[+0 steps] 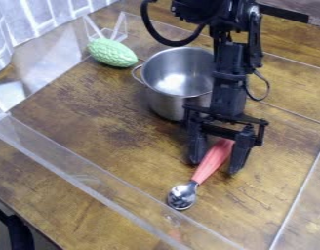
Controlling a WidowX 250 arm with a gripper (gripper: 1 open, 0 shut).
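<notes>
My black gripper (218, 158) is lowered to the wooden table (91, 146), its two fingers straddling the red handle of a spoon (207, 165). The spoon's steel bowl lies toward the front, on the wood. Whether the fingers press on the handle is hard to tell. Behind the gripper stands a steel pot (167, 80), partly hidden by the arm.
A pale green bumpy vegetable, perhaps a toy (112, 52), lies at the back left. Clear plastic edging runs along the left and front. The table's left middle and the area right of the gripper are clear.
</notes>
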